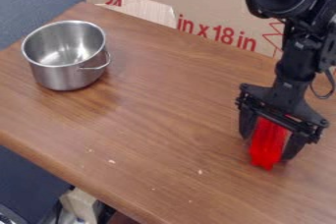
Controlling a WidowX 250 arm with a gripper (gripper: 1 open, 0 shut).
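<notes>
My gripper [272,138] is at the right side of the table, pointing down with its black fingers open on either side of a red object [268,146], elongated and lying or standing on the wood; the fingers partly hide it, and I cannot tell whether they touch it. A steel pot [65,54] with a wire handle sits at the back left of the table.
The wooden table [151,135] is clear in the middle and front. A cardboard sheet [203,2] with printed red lettering stands along the back. The table's left edge drops to a dark blue area.
</notes>
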